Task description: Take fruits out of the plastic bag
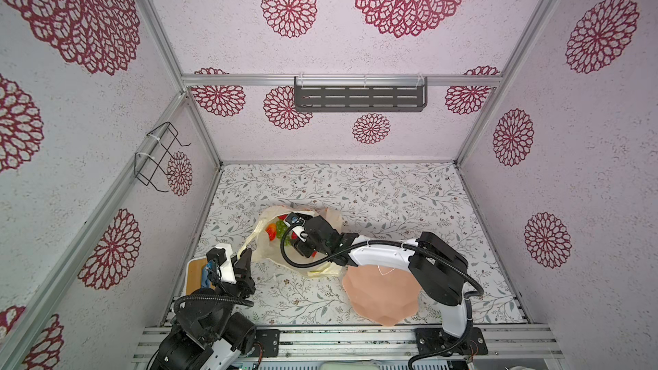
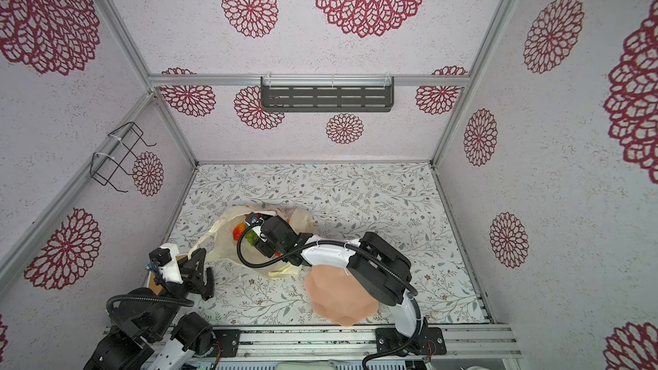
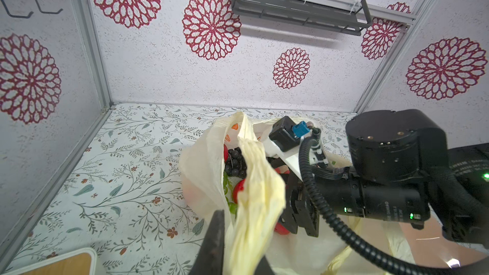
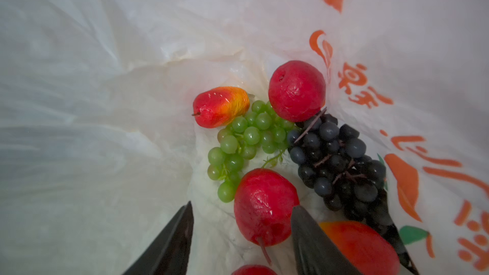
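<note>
The white plastic bag (image 3: pixel 201 173) lies open, held at its yellowish rim by my left gripper, which is shut on it. My right gripper points down inside the bag, fingers apart around the lower side of a red apple (image 4: pixel 262 203); whether it touches cannot be told. Also in the bag are another red fruit (image 4: pixel 296 89), a small red-yellow fruit (image 4: pixel 219 106), green grapes (image 4: pixel 229 145), dark grapes (image 4: pixel 331 163), a red-orange mango (image 4: pixel 361 249) and a further red fruit (image 4: pixel 253 270) at the bottom edge.
A peach octagonal plate (image 1: pixel 380 298) lies at front right under the right arm. A wooden board (image 1: pixel 193 274) lies at front left. The floor behind and right of the bag is clear. A shelf (image 1: pixel 360 99) hangs on the back wall.
</note>
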